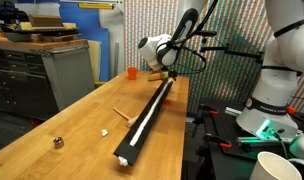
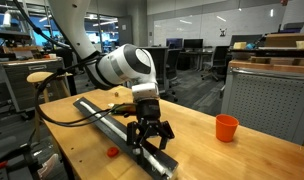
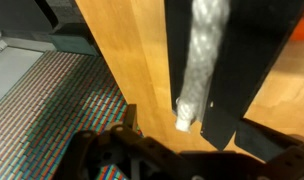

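Note:
A long black channel (image 1: 144, 122) lies on the wooden table, with a white rope-like strip (image 1: 142, 123) running along it. In the wrist view, the loose end of the white strip (image 3: 197, 70) appears large and blurred between the dark fingers. My gripper (image 2: 150, 141) points down over one end of the black channel (image 2: 92, 108), at the far end in exterior view 1. It is open, with its fingers on either side of the strip; whether they touch it cannot be told.
An orange cup (image 2: 226, 127) stands apart from the channel. A small red object (image 2: 113, 152) lies beside it. A wooden stick (image 1: 123, 115) and a small metal item (image 1: 58, 143) are on the table. Much of the tabletop is bare.

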